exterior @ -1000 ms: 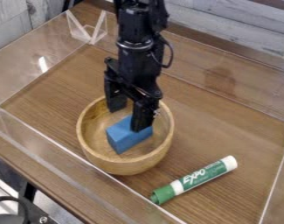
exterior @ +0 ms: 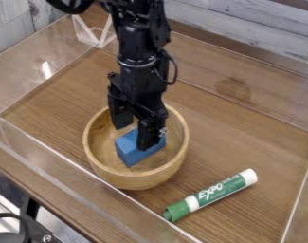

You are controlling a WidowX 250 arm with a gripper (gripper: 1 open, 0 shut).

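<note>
A round wooden bowl (exterior: 138,174) sits near the middle of the table, with a blue block (exterior: 135,149) inside it. My black gripper (exterior: 138,129) hangs down into the bowl from above, open, its fingers around the upper part of the blue block and close to it. Whether the fingers touch the block is hard to tell.
A green and white marker (exterior: 209,196) lies to the right of the bowl near the front. The wooden table (exterior: 247,114) is clear at the back and right, with see-through plastic borders at the back and left. A black cable is at the lower left.
The gripper has shifted slightly within the bowl over the block. The bowl, block and marker show little or no movement.
</note>
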